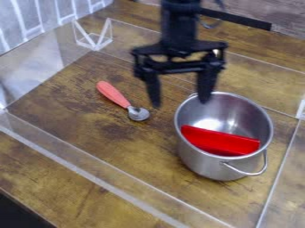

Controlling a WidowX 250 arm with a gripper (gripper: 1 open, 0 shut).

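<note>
My black gripper (pixel 177 83), blurred, hangs open over the table behind and above a steel pot (pixel 229 162), its fingers apart, with nothing seen between them. The pot stands at the right with a handle toward the front and holds a red object (pixel 217 140). A utensil with a red handle (pixel 111 93) and a small metal head lies on the table left of the pot.
The wooden table (pixel 84 169) is clear at the front left and middle. Transparent walls or panels edge the area, with a white bracket (pixel 93 36) at the back left and a dark band at the back right.
</note>
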